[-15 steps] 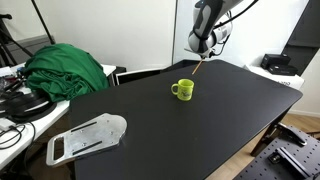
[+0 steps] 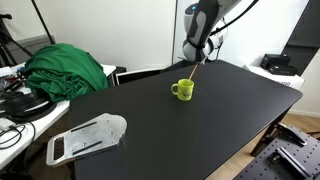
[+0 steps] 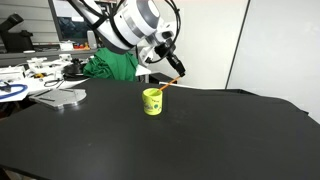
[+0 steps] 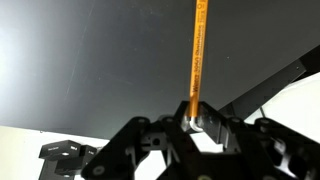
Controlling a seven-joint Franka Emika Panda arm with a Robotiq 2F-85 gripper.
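A yellow-green mug (image 2: 183, 91) stands upright on the dark table, and it also shows in exterior view 2 as a mug (image 3: 152, 101) below the arm. My gripper is shut on an orange pencil (image 4: 199, 50), which juts out from between the fingertips in the wrist view. In exterior view 1 the pencil (image 2: 194, 71) slants down from my gripper toward the mug's right side. From exterior view 2, the pencil (image 3: 170, 84) tilts with its lower end near the mug's rim. Whether that end is inside the mug or just behind it, I cannot tell.
A grey metal rack-like plate (image 2: 87, 138) lies at the table's near left. A green cloth heap (image 2: 63, 70) sits beyond the left edge. The dark table (image 2: 220, 125) is clear in front and to the right of the mug.
My gripper has moved left and a little nearer with the pencil, bringing the pencil's lower end close to the mug. The mug has not moved.
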